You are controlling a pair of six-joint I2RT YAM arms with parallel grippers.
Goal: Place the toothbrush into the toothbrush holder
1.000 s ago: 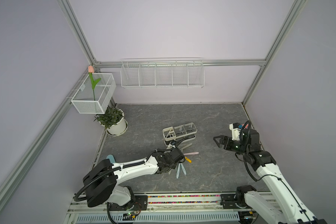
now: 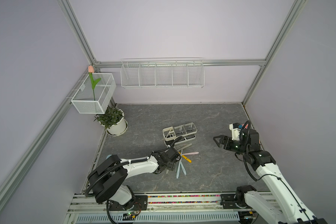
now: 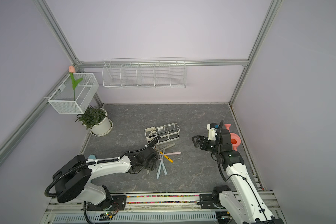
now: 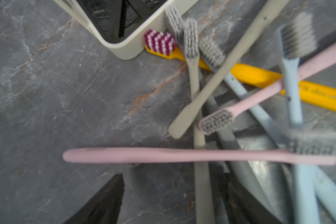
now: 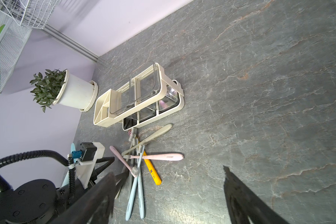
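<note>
A pile of toothbrushes in pink, grey, beige, blue and yellow [image 2: 186, 158] lies on the table in front of the white toothbrush holder [image 2: 179, 132], which has several compartments. My left gripper hangs over the pile, its fingers apart and blurred, just short of a pink toothbrush [image 4: 130, 155] lying crosswise; nothing shows held between them. In the left wrist view a beige handle [image 4: 203, 183] lies beneath, between the fingertips. My right gripper stands open and empty at the right, away from the pile.
A potted plant [image 2: 116, 125] stands at the back left under a white wall basket [image 2: 86, 108] with a tulip. A wire rack [image 2: 162, 74] hangs on the back wall. A pink object [image 3: 235, 140] is partly behind the right arm. Table space behind and to the right of the holder is clear.
The left arm has shifted: its elbow has moved to the right and the gripper has moved slightly left over the pile. The right arm stays still.
</note>
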